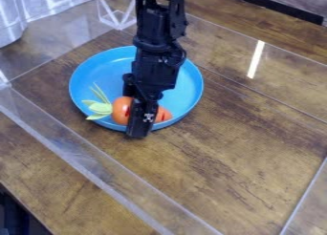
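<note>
A blue bowl (94,78) sits on the wooden table. The black gripper (136,111) reaches down into it from above, low over the bowl's front part, shut on an orange-red vegetable (121,109) with pale yellow-green leaves (98,106) that point left. The vegetable's orange-red tip (163,115) shows just right of the fingers. The gripper hides part of the vegetable, so its full shape cannot be seen.
The wooden table (243,153) is clear to the right and in front. A transparent edge runs along the left, with a clear object at the upper left corner.
</note>
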